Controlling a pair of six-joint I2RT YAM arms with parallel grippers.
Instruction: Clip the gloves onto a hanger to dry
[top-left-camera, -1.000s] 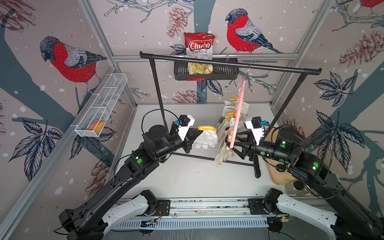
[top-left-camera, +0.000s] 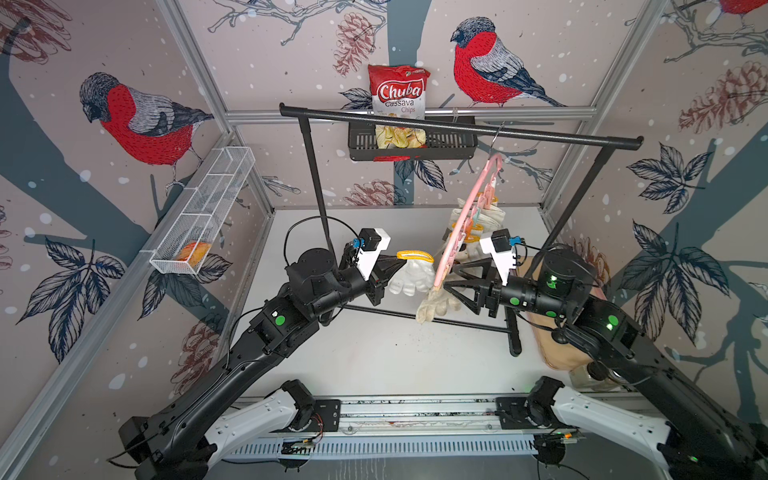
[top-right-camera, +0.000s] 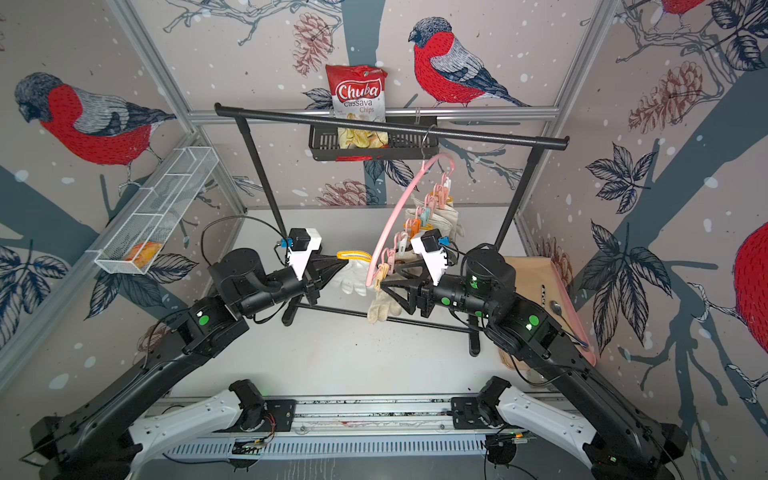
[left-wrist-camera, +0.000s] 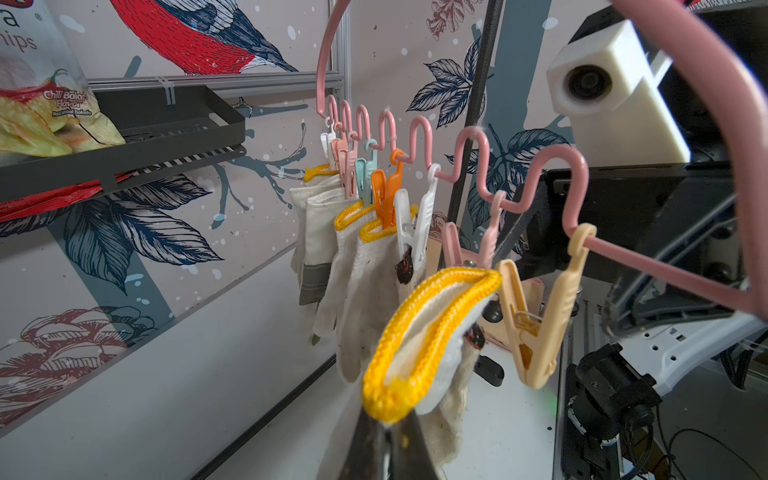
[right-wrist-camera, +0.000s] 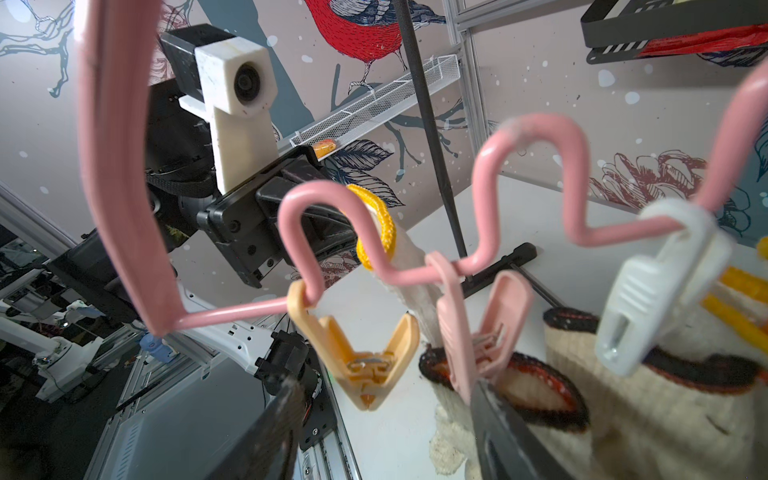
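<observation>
My left gripper (top-left-camera: 398, 264) is shut on a white glove (top-left-camera: 412, 276) by its yellow-edged cuff (left-wrist-camera: 432, 336), left of the hanger. A pink hanger (top-right-camera: 398, 212) hangs from the black rail with several gloves (left-wrist-camera: 352, 280) clipped along it. Near its front end are a pink clip (right-wrist-camera: 456, 336) and an empty cream clip (right-wrist-camera: 344, 360). My right gripper (top-left-camera: 460, 284) stands part open at the front end of the hanger, just below those clips, with no clear hold on anything in the right wrist view.
The black rail (top-left-camera: 552, 137) spans above both arms. A dark basket (top-left-camera: 448, 144) with a chips bag is at the back, a white wire basket (top-left-camera: 200, 208) on the left wall. A wooden board (top-right-camera: 528, 272) lies at the right. The front of the table is clear.
My right gripper and the front end of the hanger have swung left, towards the glove in my left gripper. The left arm has stayed almost still.
</observation>
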